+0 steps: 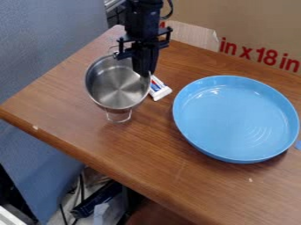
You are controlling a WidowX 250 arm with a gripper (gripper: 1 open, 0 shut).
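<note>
My black gripper (143, 54) is at the top centre, over the far rim of a steel pot (114, 86) that is tilted toward the camera; the fingers are dark and whether they are shut on the rim is unclear. The pot's wire handle shows below it. A white tube (160, 89) with red and blue print lies just right of the pot. A blue plate (235, 119) sits at the right on the wooden table (106, 149).
A cardboard box (253, 31) with red print stands at the back right. The table's left and near edges border a grey panel and some cluttered items below. The front middle of the table is clear.
</note>
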